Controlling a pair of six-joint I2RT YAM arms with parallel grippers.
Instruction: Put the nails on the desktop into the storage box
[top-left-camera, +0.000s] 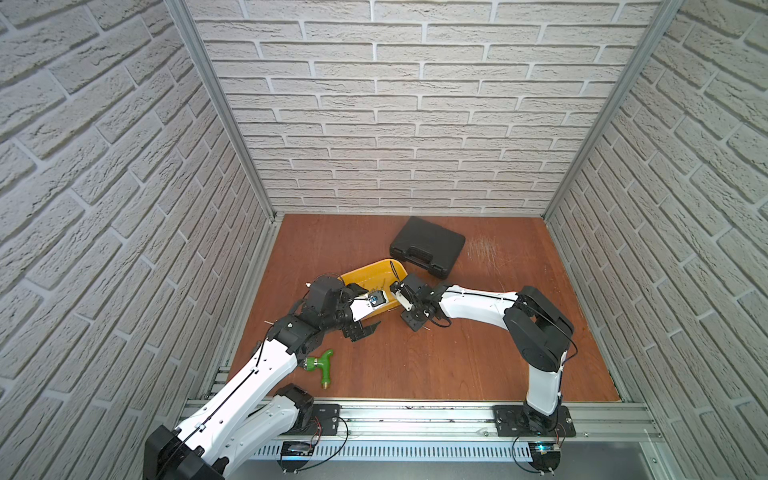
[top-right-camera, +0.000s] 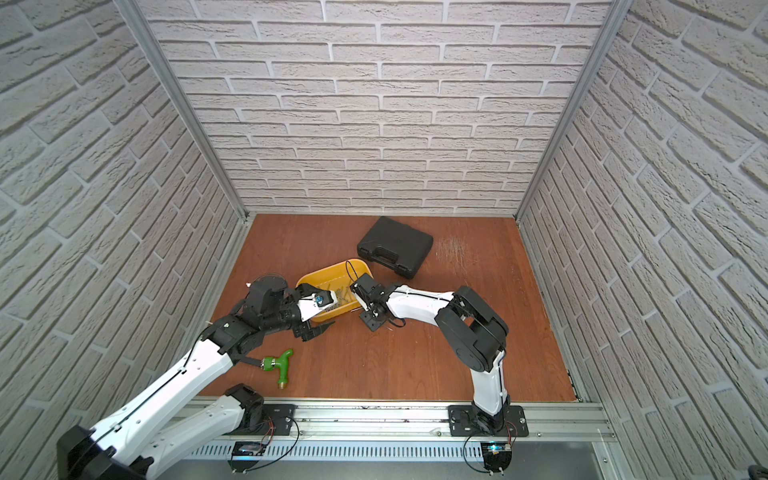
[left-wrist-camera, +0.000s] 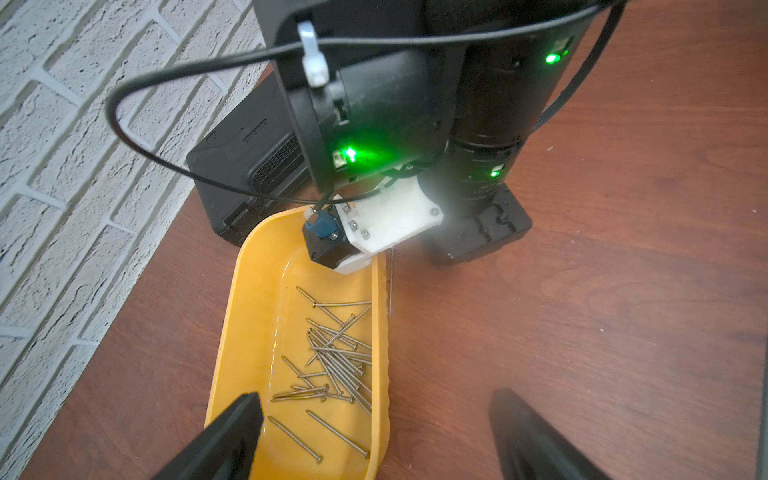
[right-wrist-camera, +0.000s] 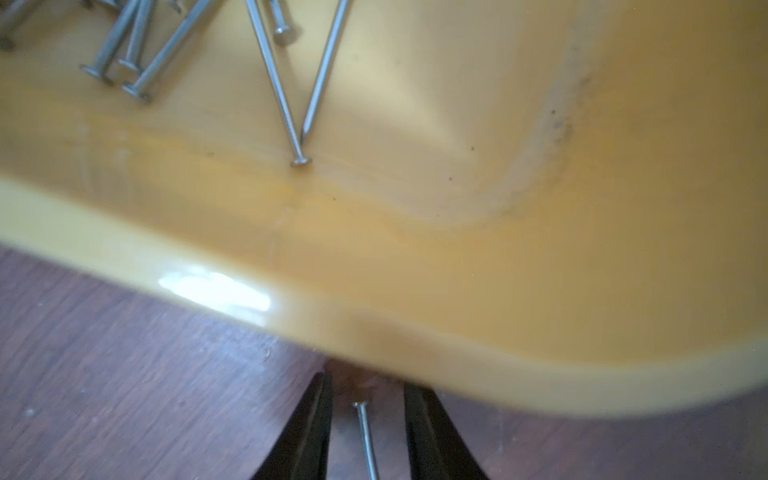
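The yellow storage box (left-wrist-camera: 380, 360) holds many scattered nails (left-wrist-camera: 340, 432) on its floor. Just outside its wall, one nail (right-wrist-camera: 366, 436) lies on the brown desktop. In the right wrist view that nail shows between the fingers of my right gripper, with a gap on each side; the fingers are part open, close below the box's rim. My left gripper is spread wide over the box's edge, one finger on the box side and one on the desk side, with nothing held. In the left wrist view the right arm hides its fingertips.
A black case (top-left-camera: 428, 246) lies behind the box. Near the front left is a green tool (top-left-camera: 324, 369), close to the left arm. Both arms stand near each other at the box. The right side of the desktop (top-left-camera: 512, 344) is mostly clear.
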